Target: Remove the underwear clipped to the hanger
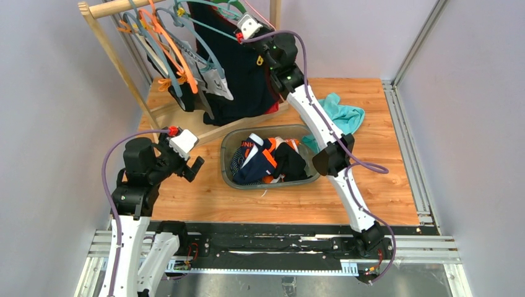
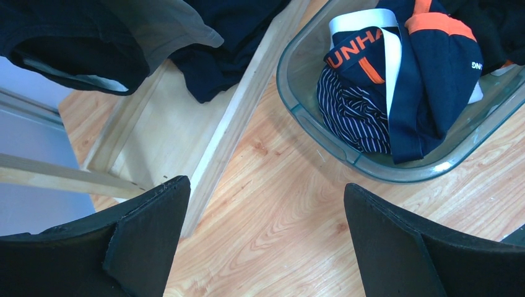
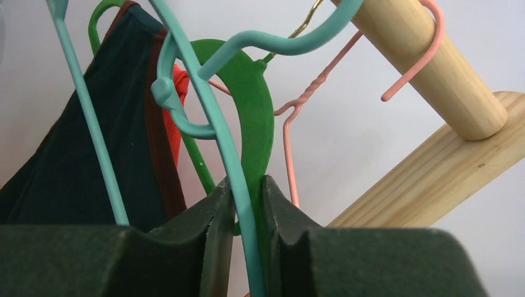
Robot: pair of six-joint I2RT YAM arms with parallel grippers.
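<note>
Up at the rack, my right gripper is shut on a teal hanger. A teal hanger point(image 3: 216, 117) is held between its fingers. Beside them hangs a dark garment point(image 3: 108, 142) with a brown-red edge; in the top view this dark garment point(image 1: 238, 80) reaches down to the rack's base. Orange and blue hangers point(image 1: 176, 52) carry more clothes at the left, among them a white printed piece point(image 1: 213, 86). Lower left, my left gripper stands open and empty above the table. Which piece is the clipped underwear, I cannot tell.
A grey bin point(image 1: 227, 164) holding several dark and orange garments point(image 1: 266, 161) stands mid-table in front of the wooden rack point(image 1: 114, 52). Teal cloth point(image 1: 340, 114) lies right of it, partly under my right arm. The table's right front is clear.
</note>
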